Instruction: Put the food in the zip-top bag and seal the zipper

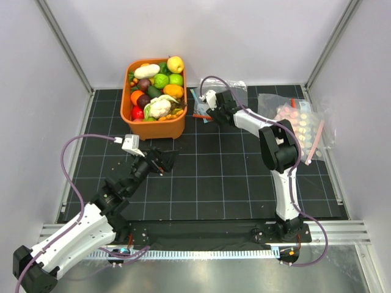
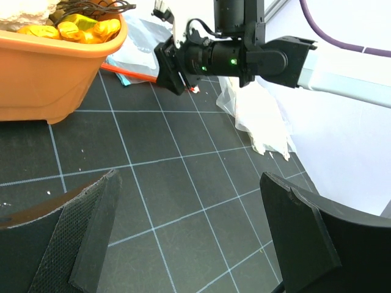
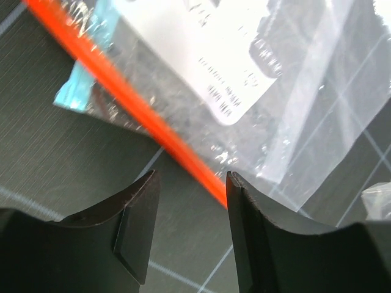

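Observation:
An orange bin (image 1: 153,129) heaped with fruit and vegetables stands at the back left of the dark tiled mat. To its right lie flat clear zip top bags; one clear bag (image 3: 201,73) with an orange zipper strip (image 3: 143,113) fills much of the right wrist view. My right gripper hangs over the strip, part open, with nothing gripped between its fingers. In the top view the right arm covers part of these bags. My left gripper is wide open and empty over bare mat, in front of the bin.
At the far right lies another clear bag (image 1: 317,143) with several round pale pieces in it, its strip toward the front right. The middle of the mat (image 1: 201,177) is free.

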